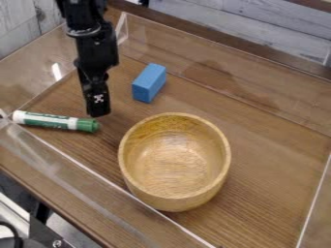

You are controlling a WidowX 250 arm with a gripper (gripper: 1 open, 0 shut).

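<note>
The black gripper [96, 95] hangs at the upper left, open, above the table and a little behind a white-and-green marker-like tube [54, 121], which lies on the table at the lower left, apart from the fingers. A yellow oval bowl [173, 191] sits at the bottom centre. A blue block [149, 82] stands just right of the gripper.
The wooden table [258, 107] is clear on the right and toward the back. Its edge with a clear border runs along the lower left. A dark object is partly visible at the bottom left corner.
</note>
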